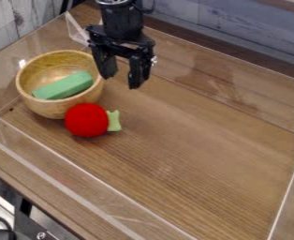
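My black gripper [124,64] hangs at the top centre of the camera view, open, just above and to the right of a wooden bowl [37,70]. A green object [65,83], shaped like a rounded block, lies inside the bowl. Below the bowl, a red round object [87,120] rests on the wooden table with a small green piece at its right side.
The wooden table [199,159] is bare across its middle, right and front. A dark panel [250,19] runs along the back right. A black cable [0,230] shows at the lower left corner.
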